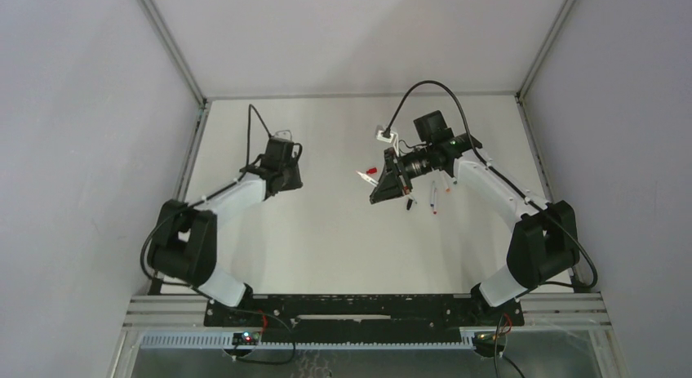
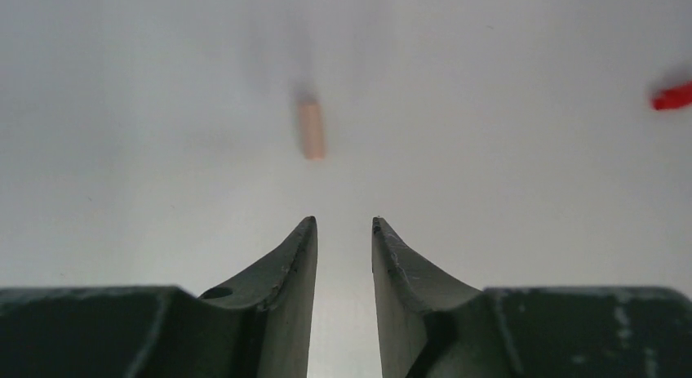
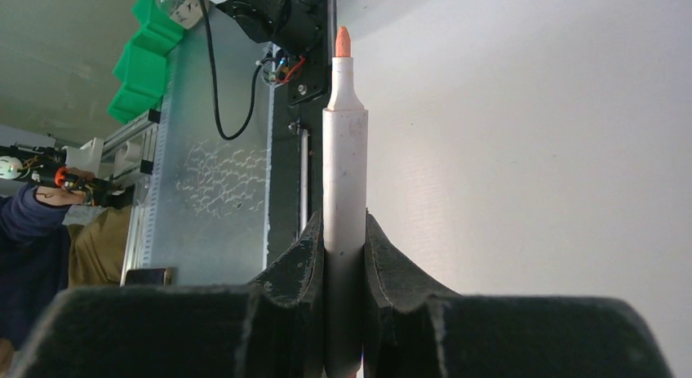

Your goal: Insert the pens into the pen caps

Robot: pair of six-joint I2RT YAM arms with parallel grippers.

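My right gripper is shut on an uncapped white pen (image 3: pixel 345 166) with an orange tip, pointing away from the gripper; the pen also shows in the top view (image 1: pixel 366 178). My left gripper points down over the table, part open with nothing between its fingers. An orange cap (image 2: pixel 312 131) lies ahead of its fingers, a red cap (image 2: pixel 674 95) at upper right; the red cap shows in the top view too (image 1: pixel 371 171).
Several other pens (image 1: pixel 434 197) and a black cap (image 1: pixel 409 204) lie beside and beneath the right arm. The white table (image 1: pixel 343 247) is clear at the front and middle.
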